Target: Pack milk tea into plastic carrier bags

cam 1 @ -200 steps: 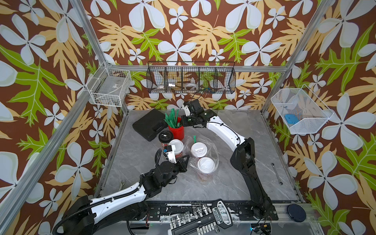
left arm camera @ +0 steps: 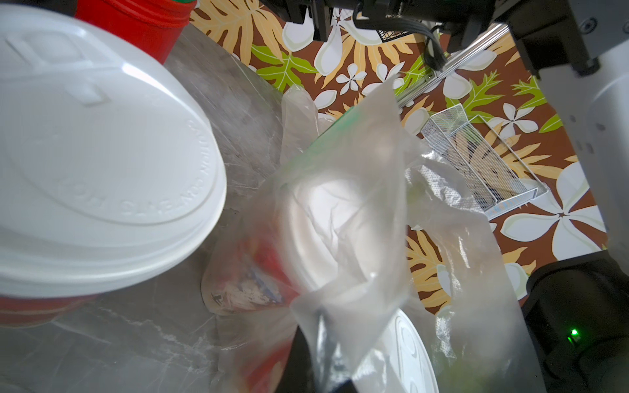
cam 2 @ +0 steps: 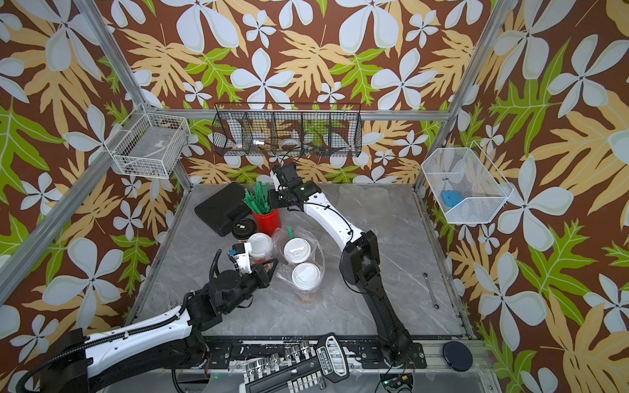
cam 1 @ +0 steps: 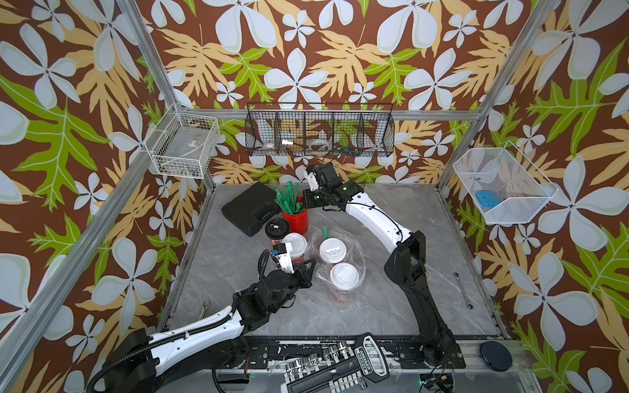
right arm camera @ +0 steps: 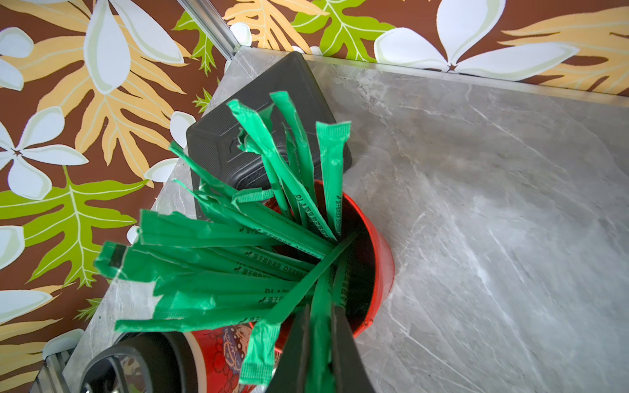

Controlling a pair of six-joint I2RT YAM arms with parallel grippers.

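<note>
Two white-lidded cups (cam 1: 343,277) stand in a clear plastic bag (cam 1: 357,252) at table centre, a green straw inside. Left of them are another white-lidded cup (cam 1: 295,243) and a black-lidded cup (cam 1: 276,229). My left gripper (cam 1: 309,268) is shut at the bag's left side, clear film over its tips in the left wrist view. My right gripper (cam 1: 306,199) is at the red holder (right arm camera: 378,275) full of wrapped green straws (right arm camera: 275,242); in the right wrist view one straw lies between its fingers, whether gripped I cannot tell.
A black case (cam 1: 249,209) lies at the back left, a wrench (cam 1: 462,290) at the right. Wire baskets (cam 1: 317,131) hang on the rear and side rails. The table's right part is mostly clear.
</note>
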